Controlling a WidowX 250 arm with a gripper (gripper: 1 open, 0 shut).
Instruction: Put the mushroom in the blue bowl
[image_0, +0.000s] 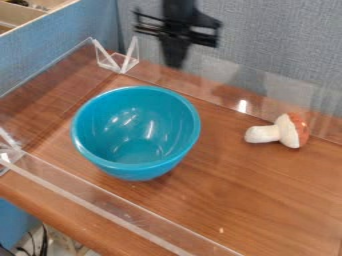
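Observation:
The mushroom (278, 132), with a white stem and an orange-red cap, lies on its side on the right of the wooden table. Its stem points left. On the left of the table stands the blue bowl (134, 165), upright and empty. Near the top edge of the view, my black gripper (175, 47) is raised, well to the left of the mushroom and apart from it. Motion blur hides how its fingers stand, and no object shows in them.
Clear plastic walls edge the table (254, 200), with white corner brackets (116, 57) at the back left. Bare wood lies between bowl and mushroom and across the front right. A grey panel stands behind.

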